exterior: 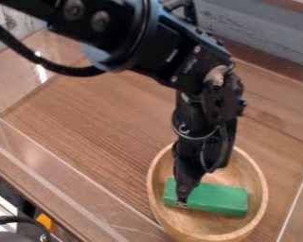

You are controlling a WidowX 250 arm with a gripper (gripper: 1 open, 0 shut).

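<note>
A round wooden bowl [206,225] sits at the lower right of the table, holding a green rectangular block [218,197] that lies flat inside it. My black gripper [182,198] hangs down into the bowl, its fingertips at the left end of the block. The gripper looks shut; whether anything is between its fingers is hidden.
The wooden tabletop [84,123] is clear to the left and behind. A pale wall rises along the back. Clear panels edge the table at the left, and a black cable with a small orange object lies beyond the lower left edge.
</note>
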